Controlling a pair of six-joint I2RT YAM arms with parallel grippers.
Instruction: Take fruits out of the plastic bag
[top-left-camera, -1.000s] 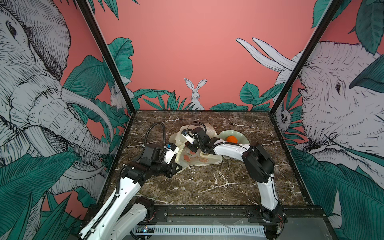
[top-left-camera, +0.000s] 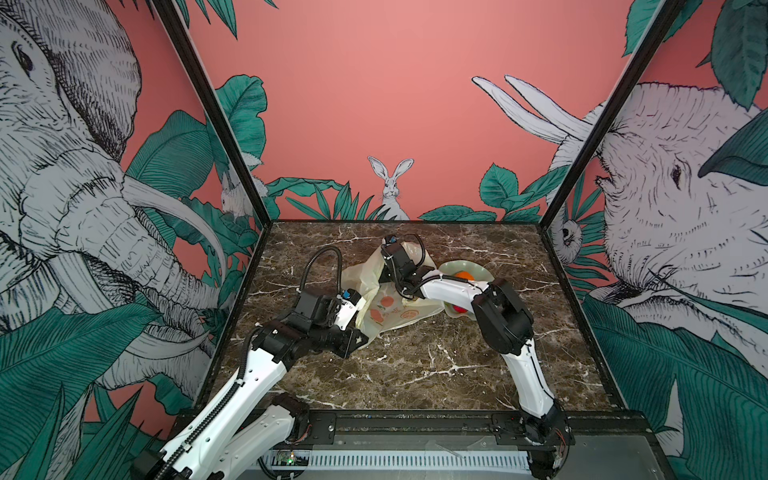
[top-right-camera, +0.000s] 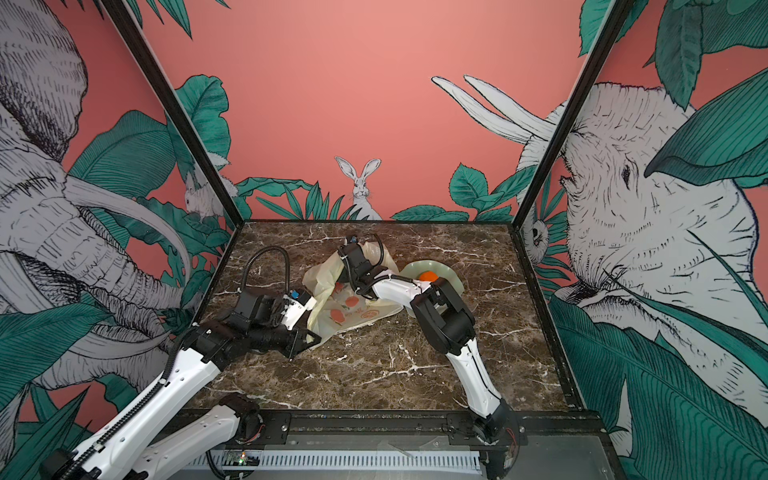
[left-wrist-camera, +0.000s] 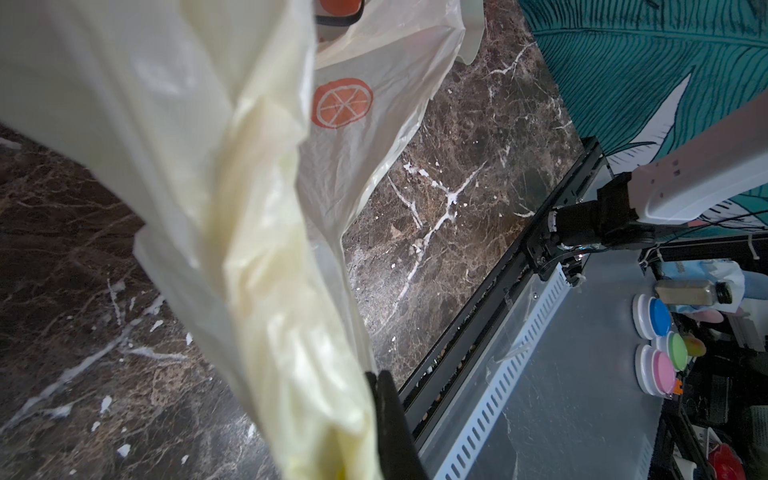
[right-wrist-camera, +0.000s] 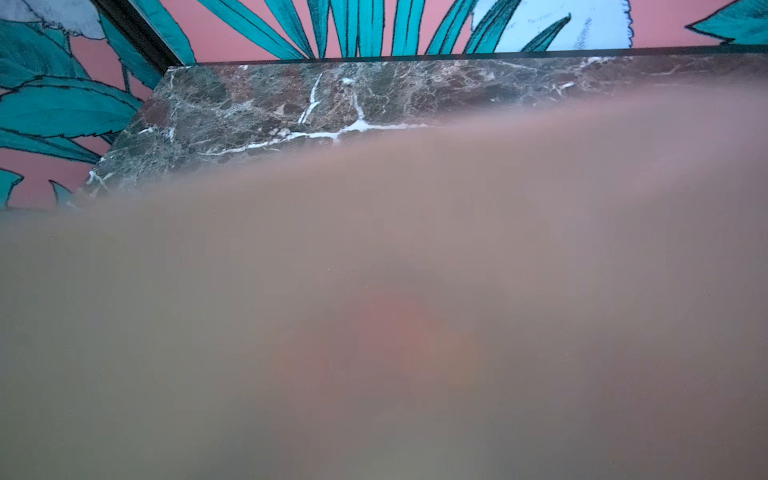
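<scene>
The crumpled pale plastic bag (top-left-camera: 392, 316) with printed fruit slices lies mid-table. My left gripper (top-left-camera: 356, 340) is shut at its near-left side, cream plastic (left-wrist-camera: 288, 336) bunched along it in the left wrist view. My right gripper (top-left-camera: 386, 272) reaches into the back of the bag; its fingers are hidden, and its wrist view is mostly a blurred pale surface with a reddish patch. A pale green bowl (top-right-camera: 444, 272) at the bag's right holds orange fruit (top-right-camera: 428, 277), partly behind the right arm.
Bare marble tabletop (top-left-camera: 448, 368) lies in front of and behind the bag and at both sides. Frame rails (top-left-camera: 560, 264) and printed walls bound the table. The right arm stretches over the bowl's near part.
My right gripper has moved back and turned, deeper at the bag's rear. My left gripper has shifted slightly right.
</scene>
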